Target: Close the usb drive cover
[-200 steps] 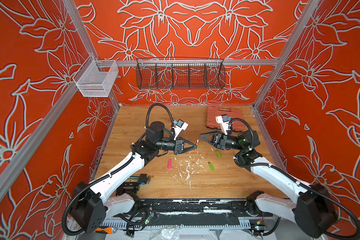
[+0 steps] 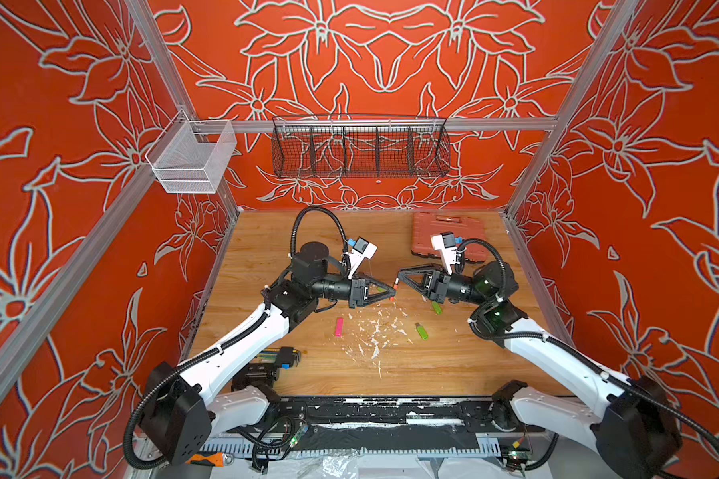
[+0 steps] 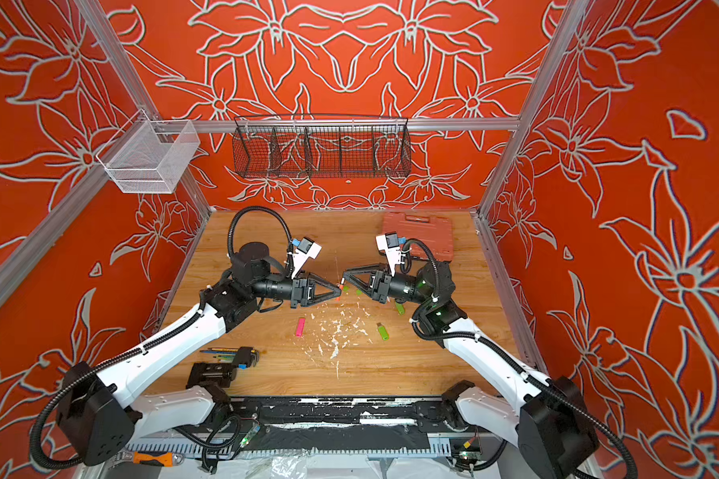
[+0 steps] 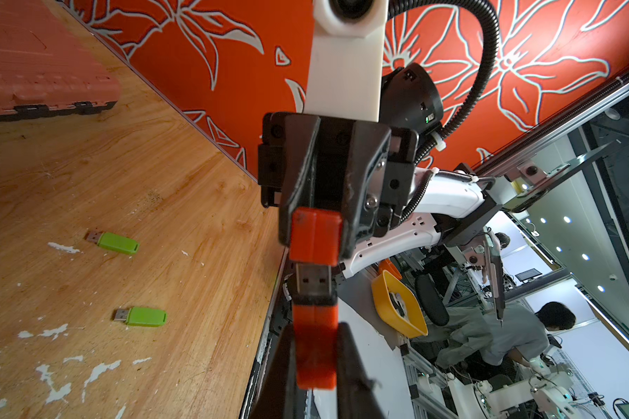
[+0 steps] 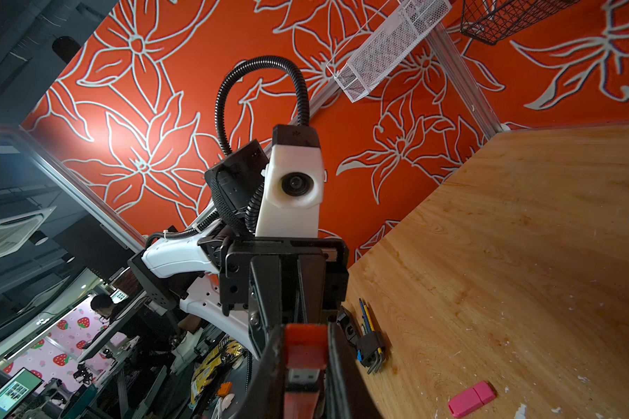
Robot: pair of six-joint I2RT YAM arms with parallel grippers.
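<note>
My two grippers face each other above the middle of the table. My left gripper (image 2: 392, 293) is shut on the red USB drive body (image 4: 316, 349), its metal plug showing above. My right gripper (image 2: 401, 274) is shut on a red piece, the cover (image 4: 316, 237), lined up just over the plug in the left wrist view. The plug is still visible between the two red pieces, also in the right wrist view.
Green USB drives (image 4: 139, 315) and a pink one (image 5: 471, 398) lie on the wooden table (image 2: 247, 239) among pale scuffs. A red case (image 2: 447, 231) is at the back right, tools (image 3: 231, 359) at the front left, wire baskets on the walls.
My right gripper has moved left since about a second ago to meet the red USB drive body at my left gripper. The left arm looks unmoved.
</note>
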